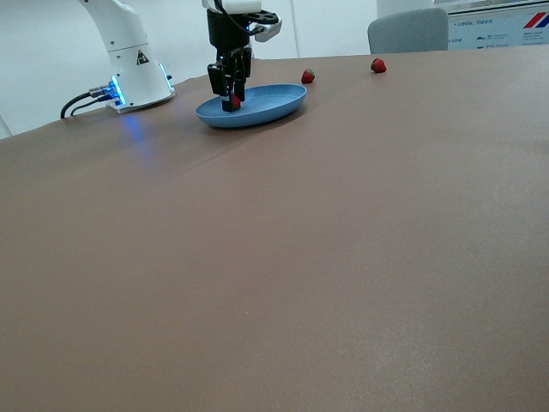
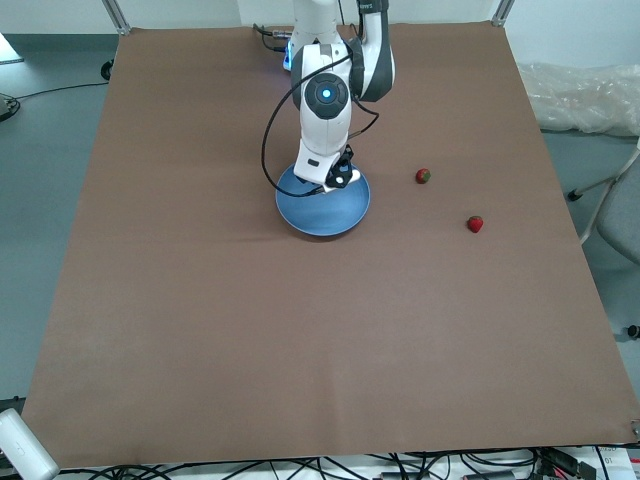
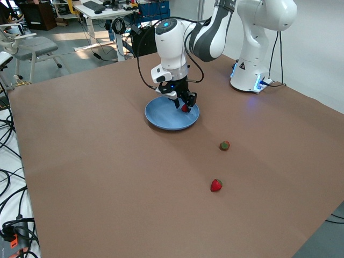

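Note:
A blue plate [image 2: 322, 212] [image 1: 270, 107] [image 3: 166, 119] rests on the brown table. My gripper [image 1: 230, 99] [image 3: 186, 106] is lowered into the plate, a red strawberry [image 3: 185, 108] at its fingertips; whether the fingers are closed on it is unclear. In the left view the fingertips are hidden by the arm. Two more strawberries lie loose on the table beside the plate: one [image 2: 423, 176] [image 3: 224, 145] nearer the plate, the other [image 2: 475, 224] [image 1: 378, 66] [image 3: 216, 185] farther out.
The brown table [image 2: 320, 350] is otherwise bare, with wide free room around the plate. Cables lie along one edge; a grey chair [image 2: 620, 210] stands beyond another. Black cables hang from the arm.

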